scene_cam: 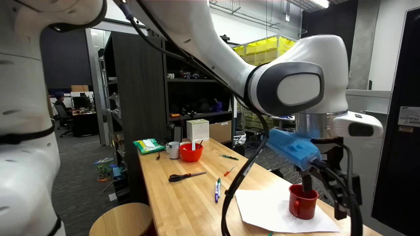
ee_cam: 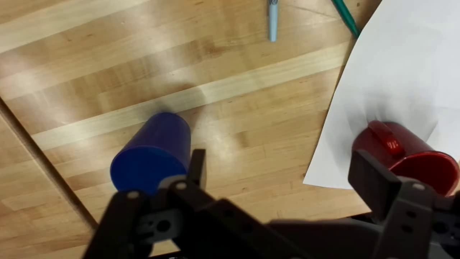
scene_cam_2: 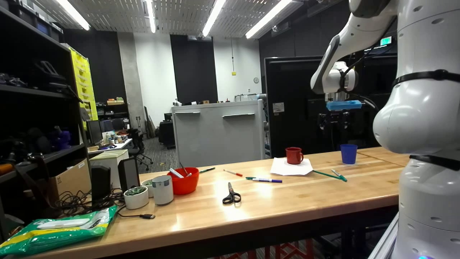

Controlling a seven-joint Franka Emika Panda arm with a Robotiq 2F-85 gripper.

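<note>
My gripper (scene_cam_2: 333, 125) hangs open above the table with nothing held. In the wrist view its left finger (ee_cam: 197, 168) overlaps the edge of a blue cup (ee_cam: 148, 151), and its right finger (ee_cam: 373, 183) partly covers a red mug (ee_cam: 388, 146). The blue cup (scene_cam_2: 348, 154) stands upright on bare wood in exterior view 2, lower than the gripper. The red mug (scene_cam_2: 294, 155) sits upright on a white sheet of paper (scene_cam_2: 280, 167). Exterior view 1 shows the red mug (scene_cam: 303, 204) too, but the blue cup is out of that view.
Pens (scene_cam_2: 263, 179) and scissors (scene_cam_2: 231, 194) lie mid-table. A red bowl (scene_cam_2: 184, 183) with pens, a grey mug (scene_cam_2: 163, 190) and a green packet (scene_cam_2: 60, 228) stand at the other end. Bare wood separates the blue cup from the paper.
</note>
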